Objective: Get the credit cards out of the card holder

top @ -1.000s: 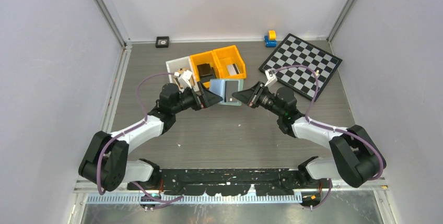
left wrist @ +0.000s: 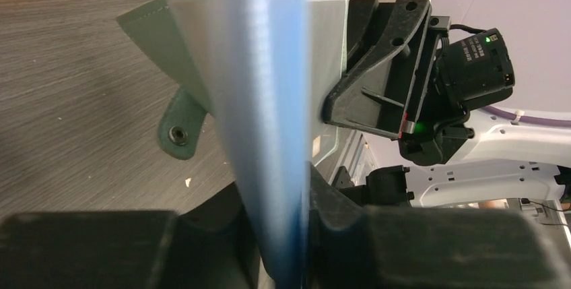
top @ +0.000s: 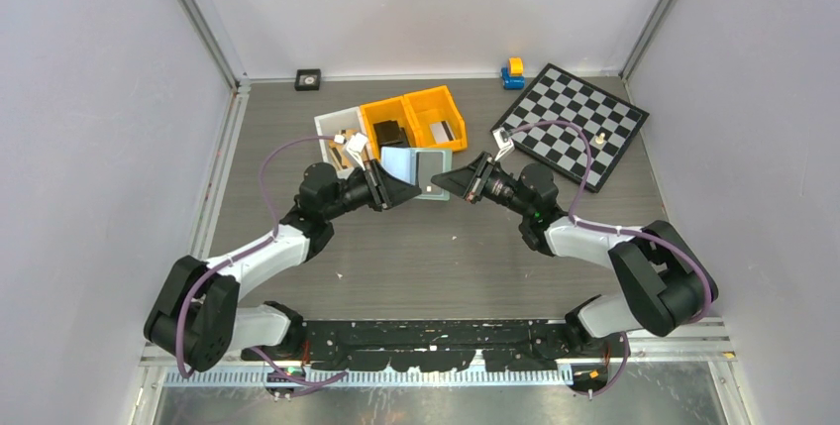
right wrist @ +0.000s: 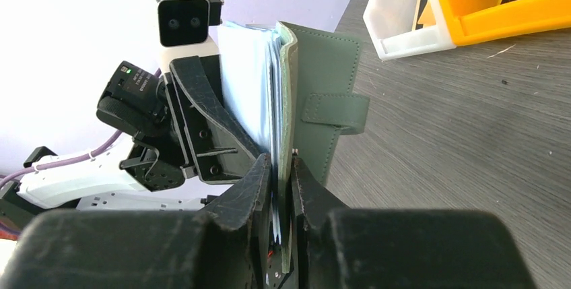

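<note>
The green card holder (top: 445,154), spread open with pale blue sleeves (top: 398,160), hangs between my two grippers. In the right wrist view, its stitched cover (right wrist: 330,63) and strap sit beside several layered sleeves (right wrist: 246,77). My right gripper is shut on the holder's edge. In the left wrist view, a blurred blue sleeve (left wrist: 259,100) runs down between the fingers of my left gripper; whether they pinch it cannot be told. A snap tab (left wrist: 178,131) dangles from the holder. A grey panel, perhaps a card, shows behind a clear sleeve (top: 432,167).
Behind the holder stand an orange bin (top: 458,116), with dark items and pale flat cards (top: 442,132), and a white bin (top: 331,128). A checkered board (top: 573,116) lies back right. The front table (top: 426,266) is clear.
Over the last second, my right gripper and the holder have shifted slightly left. The blue sleeve now spreads farther to the left.
</note>
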